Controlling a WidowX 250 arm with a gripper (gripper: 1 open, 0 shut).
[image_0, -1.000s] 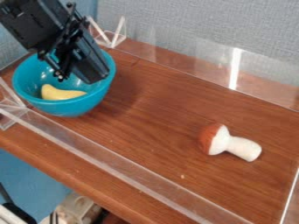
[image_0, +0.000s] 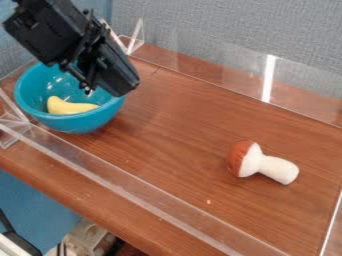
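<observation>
My black gripper (image_0: 112, 78) hangs over the right rear part of a blue bowl (image_0: 80, 118) at the left of the table, partly hiding it. A yellow banana-like object (image_0: 70, 106) lies inside the bowl. I cannot make out the fingertips clearly, or anything between them. A toy mushroom (image_0: 262, 166) with an orange-red cap and white stem lies on its side at the right of the wooden table.
Clear plastic edging runs along the front and back of the table (image_0: 174, 130), with a grey wall behind. The middle of the table is free. Clutter sits below at the lower left.
The gripper has shifted slightly upward and right over the bowl. The bowl, yellow object and mushroom look unmoved.
</observation>
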